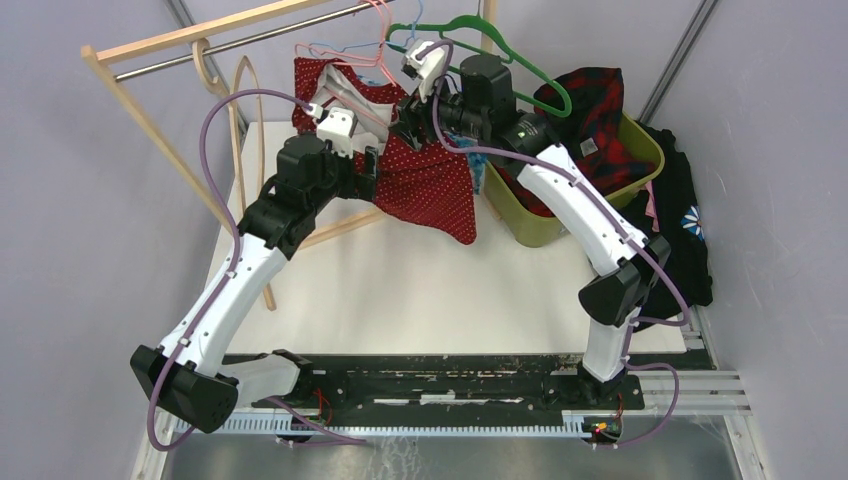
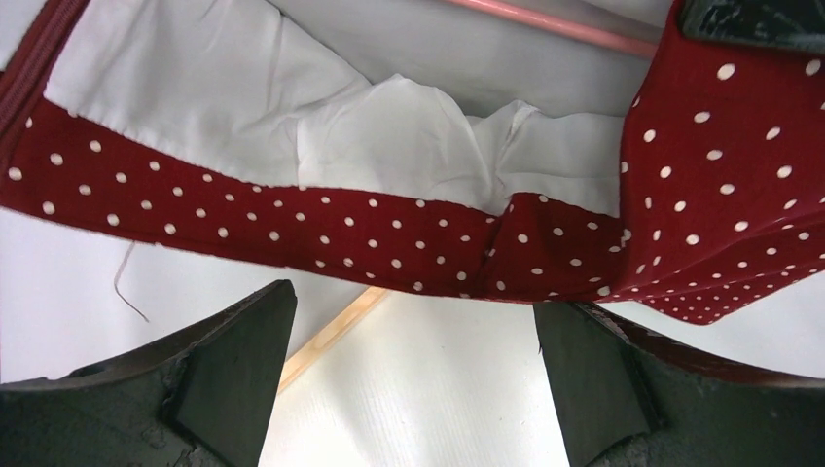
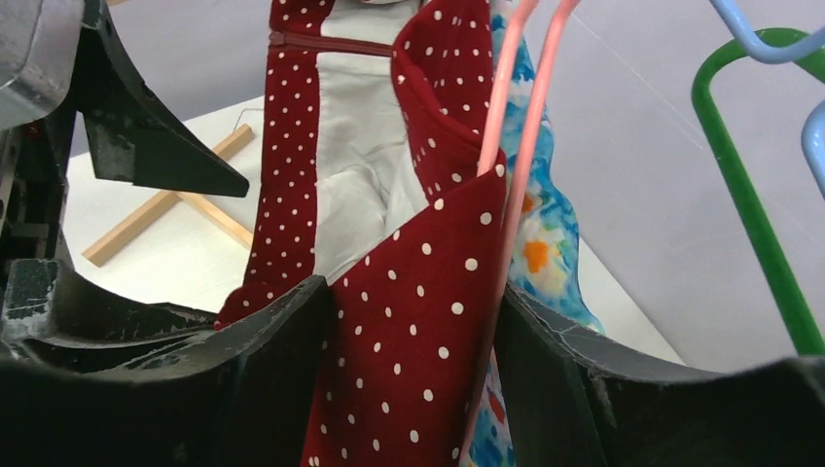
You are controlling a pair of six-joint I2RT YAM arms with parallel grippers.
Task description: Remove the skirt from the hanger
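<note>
The dark red skirt (image 1: 425, 190) with white dots and a pale lining hangs on the pink hanger (image 1: 380, 35) in the top view. Left of the skirt, my left gripper (image 1: 368, 175) is open. In the left wrist view its fingers (image 2: 219, 375) stand wide apart below the skirt's dotted edge, holding nothing. At the skirt's right side is my right gripper (image 1: 402, 130). The right wrist view shows its fingers (image 3: 277, 375) parted, with dotted cloth and the pink hanger's arm (image 3: 525, 170) in the gap between them. Whether the cloth is touched there is hard to tell.
A green hanger (image 1: 545, 80) and a blue hanger (image 3: 754, 34) hang close to my right gripper. Blue floral cloth (image 3: 545, 243) lies behind the skirt. A green bin (image 1: 540, 232) with plaid cloth stands to the right. The table's front (image 1: 440, 310) is clear.
</note>
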